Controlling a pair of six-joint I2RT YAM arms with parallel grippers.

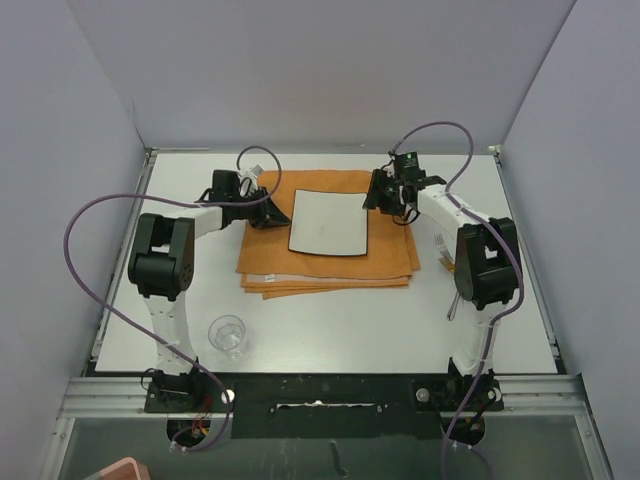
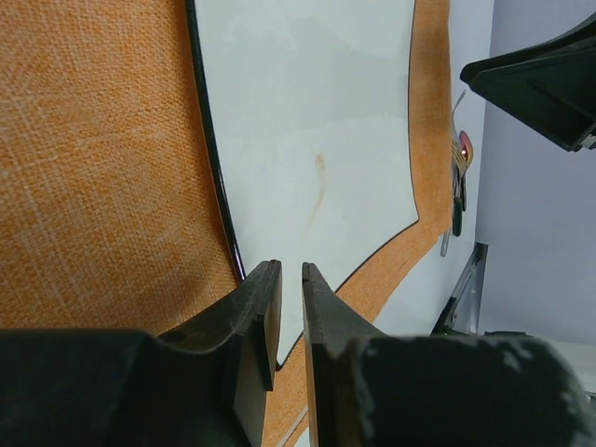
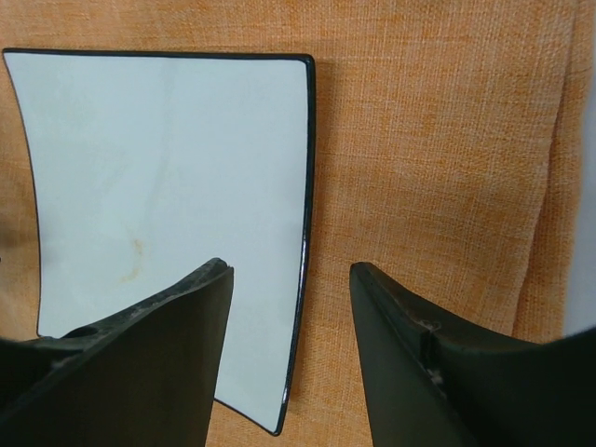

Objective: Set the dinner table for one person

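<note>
A white square plate with a dark edge (image 1: 328,223) lies on orange placemats (image 1: 290,270). My left gripper hangs at the plate's left edge, its fingertips a narrow gap apart with nothing clearly between them. My right gripper is over the plate's right edge near the top corner, fingers apart and nothing held. Cutlery (image 1: 447,262) lies right of the placemats, partly beside the right arm. A clear glass (image 1: 228,335) stands at the near left.
The near middle of the white table (image 1: 330,335) is clear. Walls stand at the back and both sides. Both arms reach in along the table's sides.
</note>
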